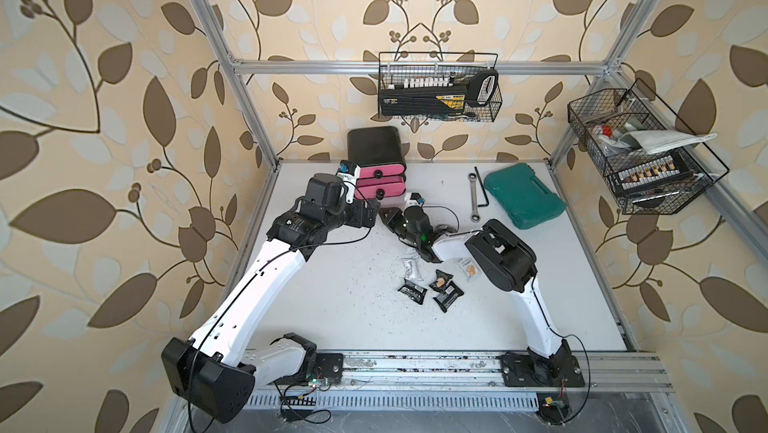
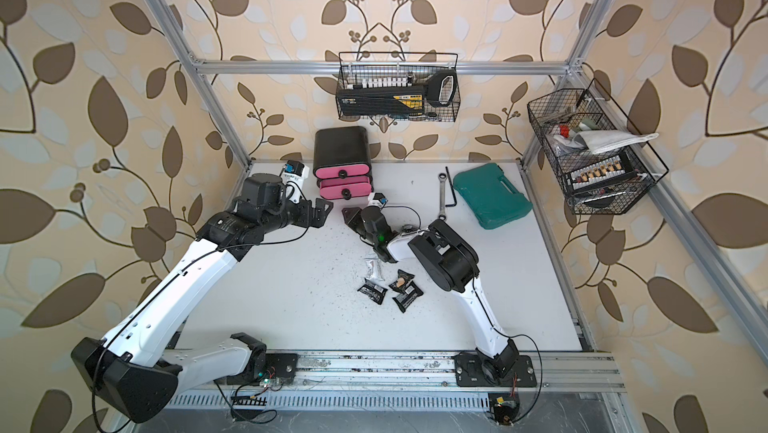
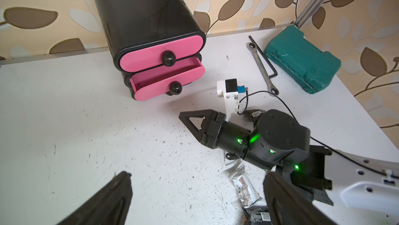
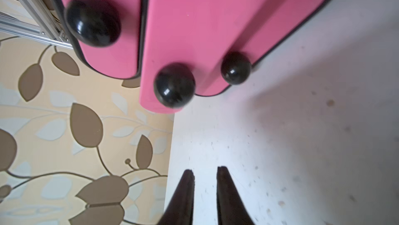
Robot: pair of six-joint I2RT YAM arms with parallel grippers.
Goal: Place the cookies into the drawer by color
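The black drawer unit (image 3: 149,15) has its pink middle drawer (image 3: 154,85) pulled out partway, visibly empty where seen. My right gripper is in front of it, apart from the knob, fingers close together; nothing shows between them in the right wrist view. My left gripper (image 1: 366,213) stands open above the table, left of the right one. On the table (image 3: 74,125) lie wrapped cookies: black packets (image 1: 413,291) and silver ones (image 1: 411,268), partly hidden by the right arm.
A wrench (image 1: 473,197), a hex key (image 2: 450,186) and a green case (image 1: 524,195) lie at back right. Wire baskets (image 1: 438,89) hang on the frame. The table's front left is clear.
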